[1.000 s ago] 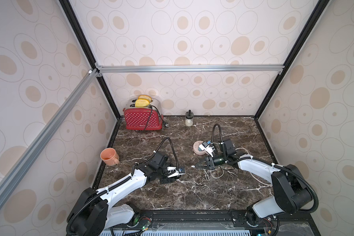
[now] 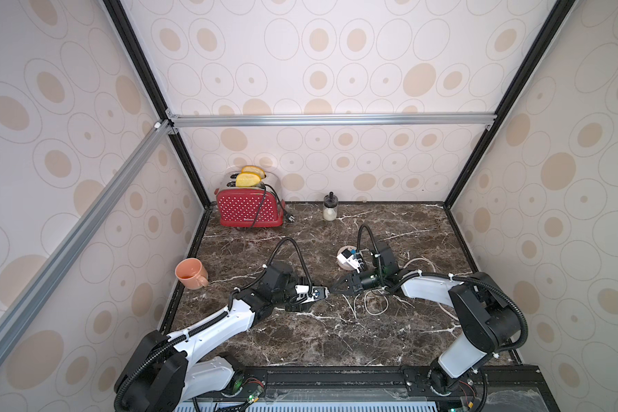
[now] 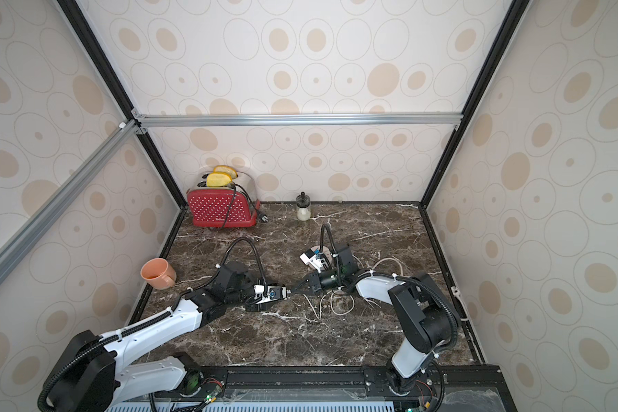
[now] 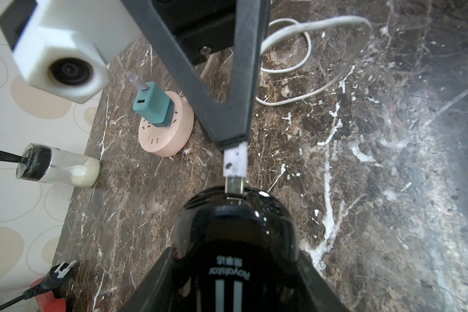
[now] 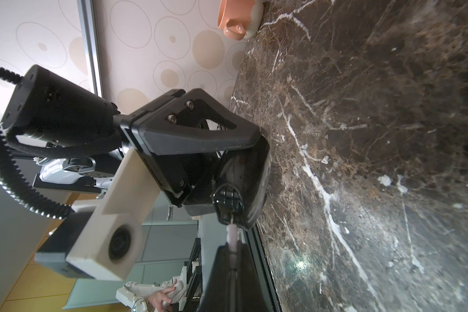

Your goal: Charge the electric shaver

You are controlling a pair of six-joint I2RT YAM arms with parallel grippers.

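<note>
The glossy black shaver (image 4: 234, 223) lies in my left gripper, which is shut around its body; its charging end faces my right arm. A white cable plug (image 4: 235, 162) sticks out of the tips of my right gripper, shut on it. Part of the plug's metal tip shows at the shaver's end face. In the right wrist view the plug (image 5: 232, 235) lines up with the shaver (image 5: 252, 179) and meets its end; how deep the tip sits cannot be told. Behind the right gripper the white cable (image 4: 317, 26) loops over the counter.
A teal charger block (image 4: 153, 103) stands in the round pink socket (image 4: 169, 140). Toward the back are a seasoning jar (image 2: 330, 206) and a red toaster (image 2: 250, 208) with bread. An orange mug (image 2: 191, 273) is at the left edge. The front counter is clear.
My right gripper has moved left with the plug, closing the gap to the shaver. The left gripper has shifted slightly right and away from the front edge.
</note>
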